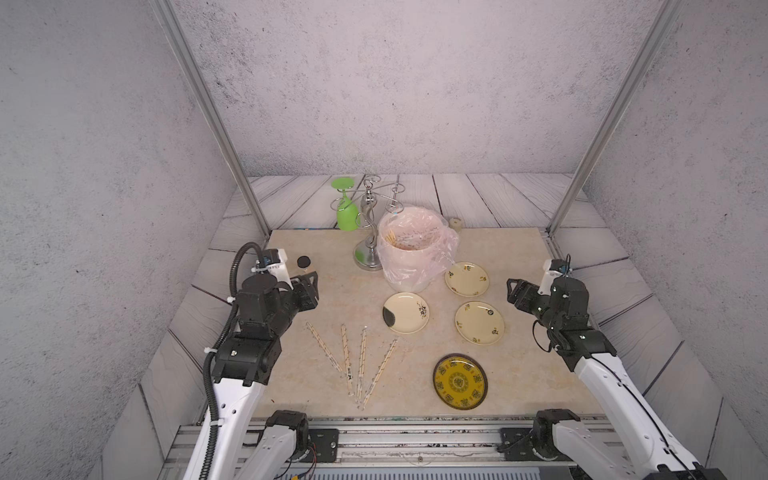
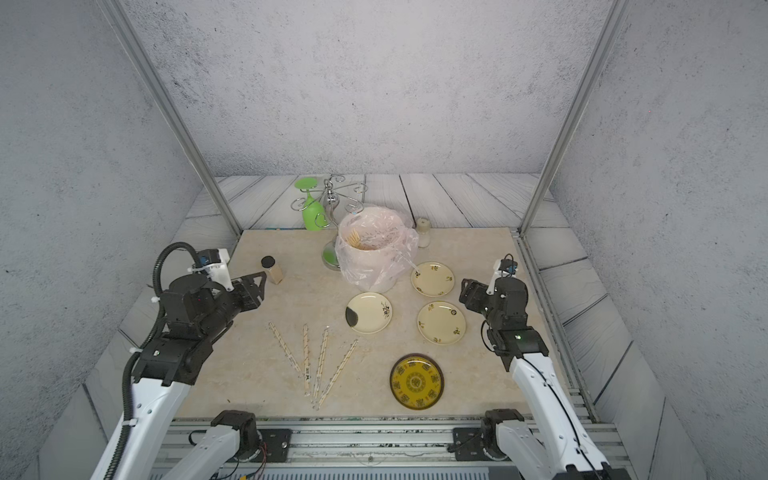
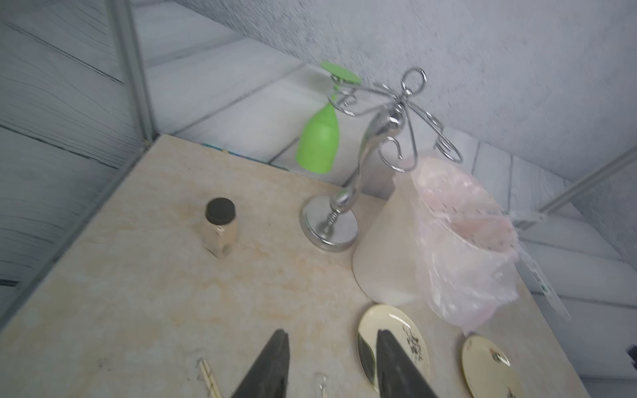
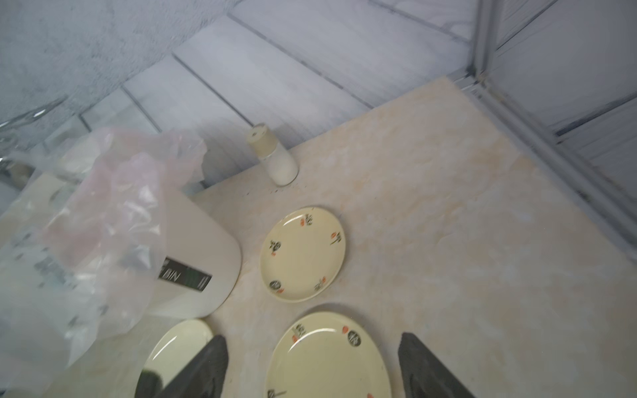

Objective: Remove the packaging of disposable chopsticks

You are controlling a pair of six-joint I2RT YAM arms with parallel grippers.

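Several slim packets of disposable chopsticks (image 1: 362, 360) lie fanned out on the front left of the table, in printed wrappers. In the left wrist view only the tops of a couple of packets (image 3: 209, 378) show at the bottom edge. My left gripper hangs above the table's left side, behind and left of the packets, its fingers apart and nothing between them. Over on the right, my right gripper is raised beside the cream plates (image 1: 479, 322), also open and empty.
A bin (image 1: 412, 248) lined with a pink bag stands at the back middle, beside a metal stand (image 1: 369, 232) holding a green glass (image 1: 346, 212). A black-capped jar (image 2: 270, 268) is near the left gripper. Patterned cream plates lie mid-table (image 1: 408, 312), and a yellow plate (image 1: 460, 381) lies near the table's front edge.
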